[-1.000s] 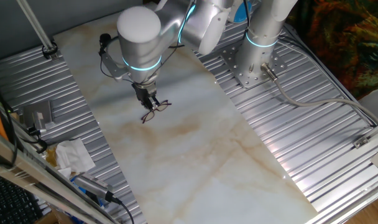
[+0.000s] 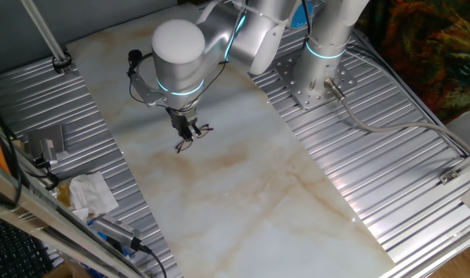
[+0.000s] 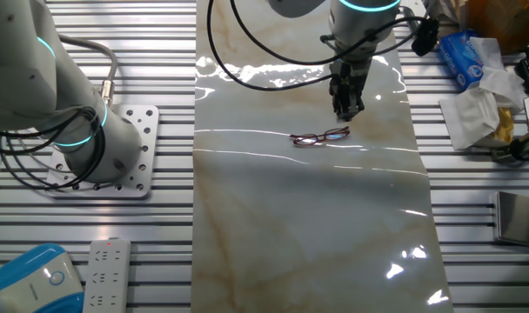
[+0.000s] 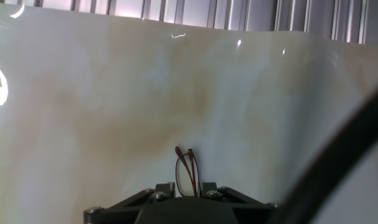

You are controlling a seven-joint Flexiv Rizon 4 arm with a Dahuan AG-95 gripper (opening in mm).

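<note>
Dark-red eyeglasses (image 3: 320,137) lie on the marbled sheet (image 3: 308,243), lenses side by side. My gripper (image 2: 192,137) points down just over them, near the middle of the frame. In the wrist view, a gap shows between the two black fingertips of the gripper. One lens and the thin temples of the glasses (image 4: 188,171) show in and beyond that gap; the rest is hidden below the gripper body. The fingers stand part open, and whether the fingers touch the frame cannot be made out.
The marbled sheet is otherwise bare. Off its edge lie white tissue (image 2: 91,194), a grey cylindrical device (image 2: 116,230) and a metal block (image 3: 518,219). A black cable (image 4: 338,149) crosses the wrist view on the right.
Over the last second the arm has come slightly down and to the right over the glasses. The glasses look unmoved. My arm is only slightly away from where it was about a second ago.
</note>
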